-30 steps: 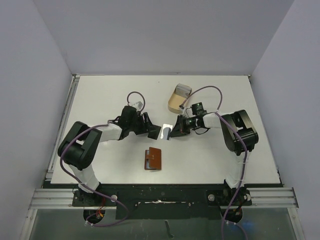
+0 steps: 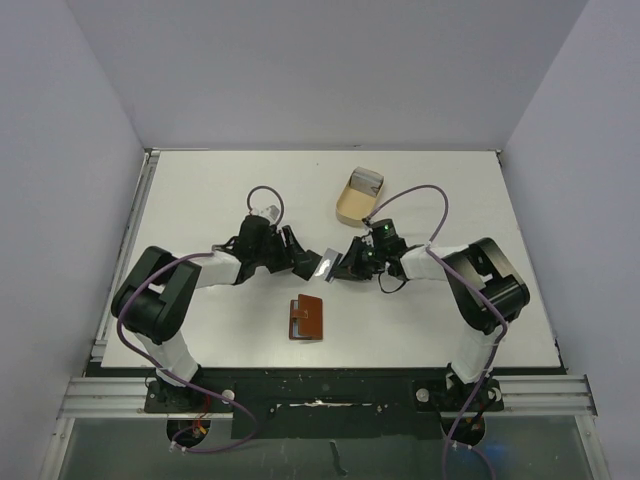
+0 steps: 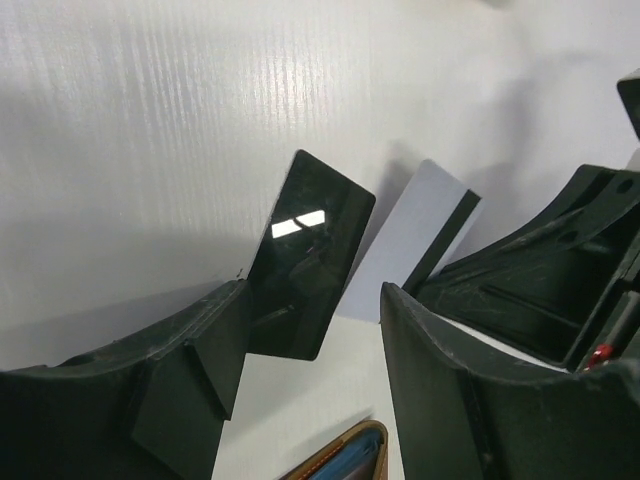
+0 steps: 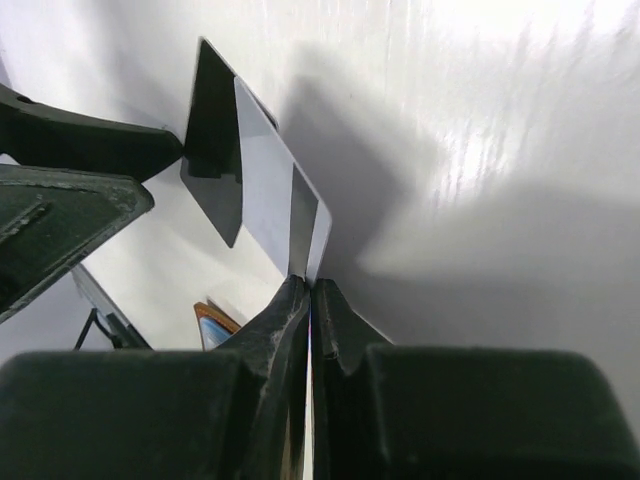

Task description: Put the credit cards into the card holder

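Two cards lie side by side mid-table: a black card (image 3: 310, 250) and a white card with a dark stripe (image 3: 405, 240). My left gripper is open just over the black card's near end. My right gripper is shut, its tips at the edge of the white card (image 4: 268, 185); whether the edge is between them is unclear. The brown card holder (image 2: 306, 318) lies below the cards in the top view, partly visible at the bottom of the left wrist view.
A light tan box (image 2: 356, 200) with a grey part stands behind the right gripper. The outer sides of the white table (image 2: 190, 190) are clear.
The right arm has shifted toward the front of the table, and the white card has turned slightly. The left arm has moved a little to the left.
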